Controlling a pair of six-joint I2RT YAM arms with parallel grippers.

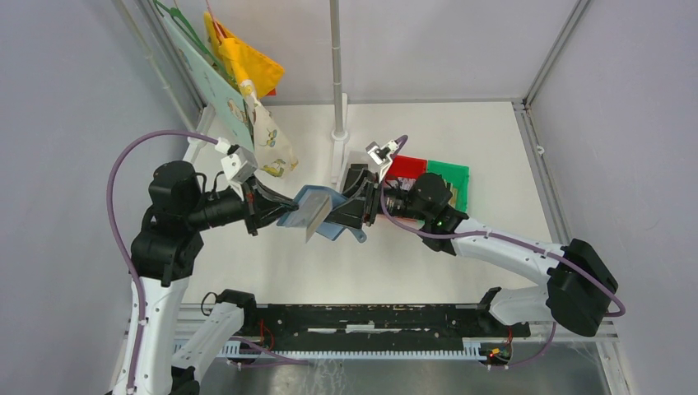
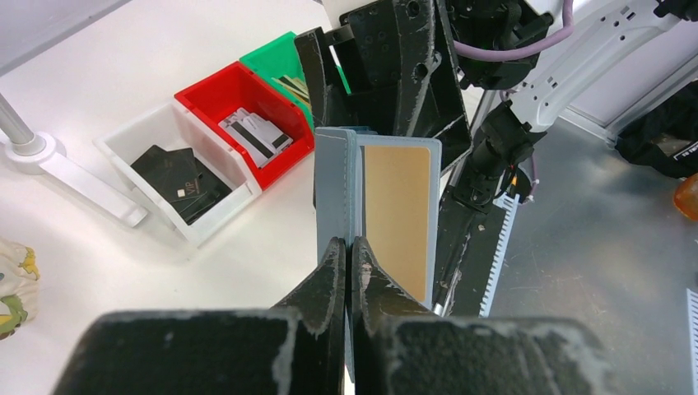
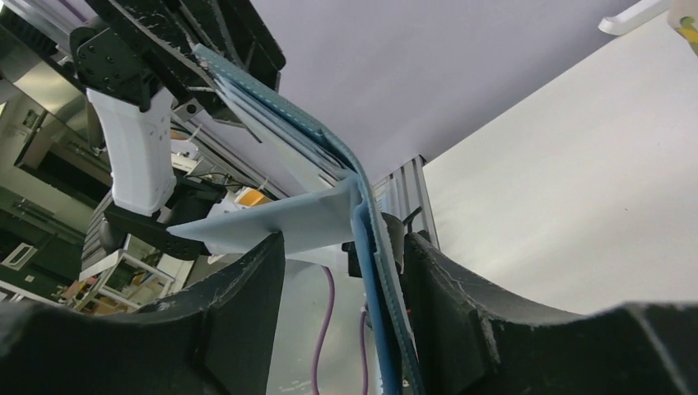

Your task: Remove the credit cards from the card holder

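The blue card holder (image 1: 336, 230) hangs unfolded above the table between my two grippers. A pale leaf (image 1: 316, 216) stands up from its middle. In the left wrist view a tan panel (image 2: 397, 206) framed in blue faces the camera; whether it is a card cannot be told. My left gripper is shut on the near edge of the holder. My right gripper has its fingers apart, the holder's blue edge (image 3: 380, 255) running between them, closer to the right finger. Layered edges (image 3: 304, 152) show inside the holder.
Behind the right gripper stand three joined bins: white (image 2: 111, 148) with black cards, red (image 2: 197, 92) with pale cards, green (image 2: 267, 58) with yellowish ones. Cloths (image 1: 247, 62) hang at the back left beside a white pole (image 1: 337, 74). The front table is clear.
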